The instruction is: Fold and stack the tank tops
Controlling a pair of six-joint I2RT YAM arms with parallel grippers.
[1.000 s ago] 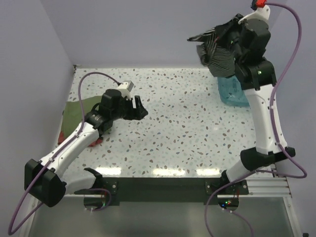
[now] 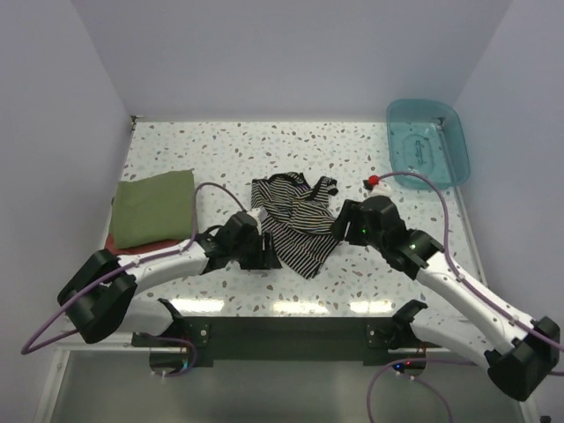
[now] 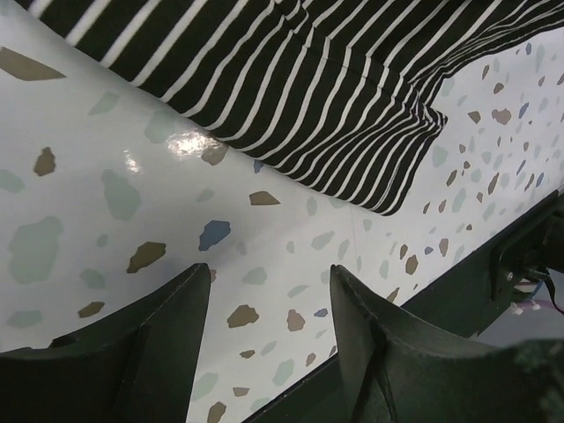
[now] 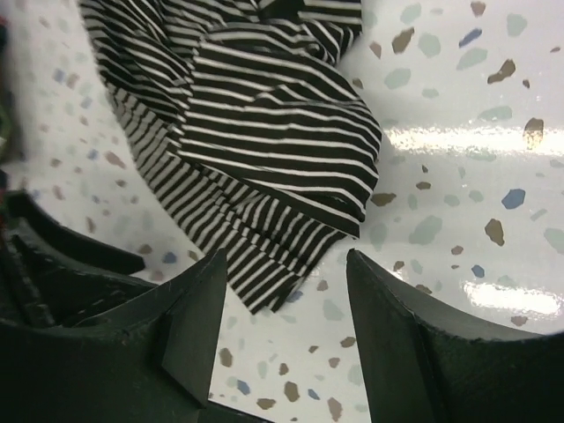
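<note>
A black tank top with white stripes (image 2: 297, 218) lies crumpled and partly doubled over in the middle of the table. In the right wrist view the striped top (image 4: 273, 132) spreads ahead of my right gripper, which stands open and empty. My left gripper is part open over bare table, with the top's edge (image 3: 291, 106) beyond its fingertips. From above, the left gripper (image 2: 275, 256) is at the cloth's lower left and the right gripper (image 2: 337, 231) by its right side. On the left lies a green folded cloth (image 2: 153, 208) over a red one (image 2: 145, 247).
An empty-looking teal bin (image 2: 428, 141) stands at the back right. Bare speckled table (image 2: 211, 150) shows behind and around the striped top. The table's dark front edge (image 2: 282, 328) runs below both arms.
My right arm came down from above the bin with the striped top, which now lies on the table, released. My left arm moved lower, toward the cloth's front left.
</note>
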